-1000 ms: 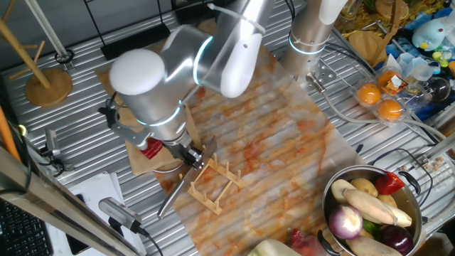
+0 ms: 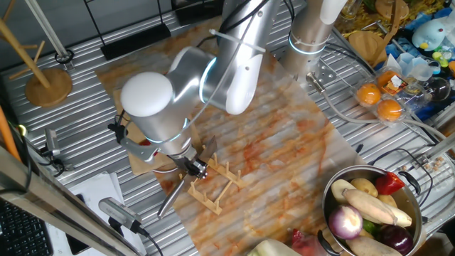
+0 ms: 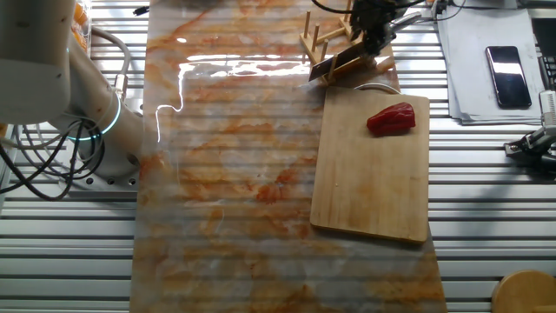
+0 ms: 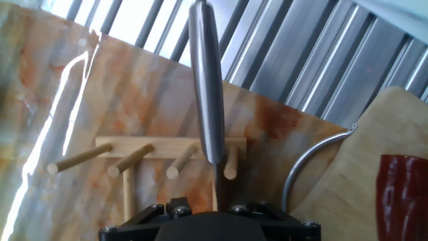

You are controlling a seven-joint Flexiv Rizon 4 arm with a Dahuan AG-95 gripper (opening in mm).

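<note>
A knife with a silver handle [image 2: 170, 197] and a dark blade [image 2: 209, 147] lies across a wooden peg rack [image 2: 218, 186]. In the wrist view its handle [image 4: 207, 84] points up and away, while the blade runs down toward my gripper and is mostly hidden there. My gripper [image 2: 197, 168] is over the rack close to the knife, between handle end and blade tip. Whether its fingers are apart or closed does not show clearly. In exterior view 2 the blade [image 3: 321, 68] slants along the rack [image 3: 314, 43], below the dark gripper [image 3: 375, 33].
A cutting board [image 3: 369, 187] with a red pepper [image 3: 391, 119] lies beside the rack. A pot [image 2: 329, 206] full of vegetables stands at the right front. A phone [image 3: 508, 76] rests on papers. The middle of the marbled mat [image 3: 230, 174] is clear.
My gripper has moved right and slightly down in exterior view 1, across the knife toward the rack's pegs. Knife and rack stay in place.
</note>
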